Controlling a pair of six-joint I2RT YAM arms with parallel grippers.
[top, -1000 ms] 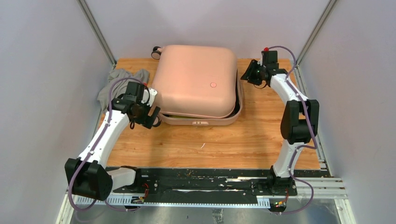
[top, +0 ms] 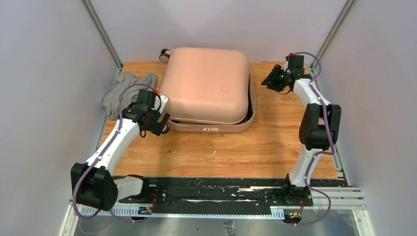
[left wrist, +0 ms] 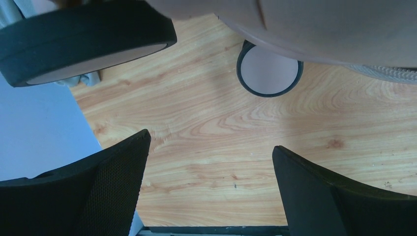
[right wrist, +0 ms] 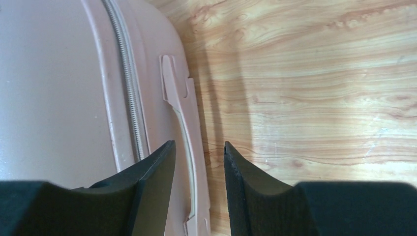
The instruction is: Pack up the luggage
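A pink suitcase lies on the wooden board, its lid resting unevenly on the lower shell with a dark gap at the right and front. My left gripper is open at the suitcase's front-left corner; in the left wrist view wheels show above its empty fingers. My right gripper is open, to the right of the suitcase; the right wrist view shows the zip and side handle beside it.
A grey cloth lies at the back left. Bare board is clear in front of the suitcase and at its right. Side walls bound the workspace.
My right gripper has moved rightward away from the suitcase's right edge. The left arm and suitcase have hardly moved.
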